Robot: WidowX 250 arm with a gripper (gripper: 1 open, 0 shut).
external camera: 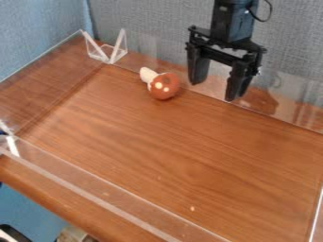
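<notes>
My black gripper (217, 74) hangs from the top at the back right, its two fingers wide open with nothing between them. To its lower left, apart from it, a toy mushroom with a red, white-spotted cap (164, 87) and a pale stem (147, 75) lies on its side on the wooden table (190, 161).
A clear plastic bracket (109, 49) stands at the back left corner. A clear low wall (278, 106) borders the table, with grey padded panels behind. The middle and front of the table are clear.
</notes>
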